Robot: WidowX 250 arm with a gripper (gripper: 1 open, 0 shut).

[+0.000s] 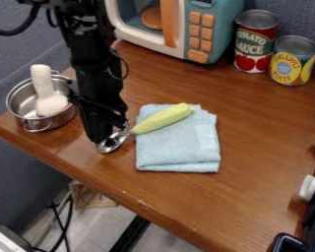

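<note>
My black gripper (105,128) reaches down just right of the steel pot, at a silver spoon (111,143) on the wooden table left of the folded light blue towel (177,148). Whether its fingers hold the spoon is unclear. The spoon's yellow-green handle (164,117) lies on the towel. A white pestle-like object (44,84) stands in the steel pot (35,120) at the table's left.
A toy microwave (213,30) stands at the back, beside a tomato sauce can (255,44) and a yellow can (293,64). A dark appliance (307,221) is at the right edge. The table's centre-right (252,148) is clear.
</note>
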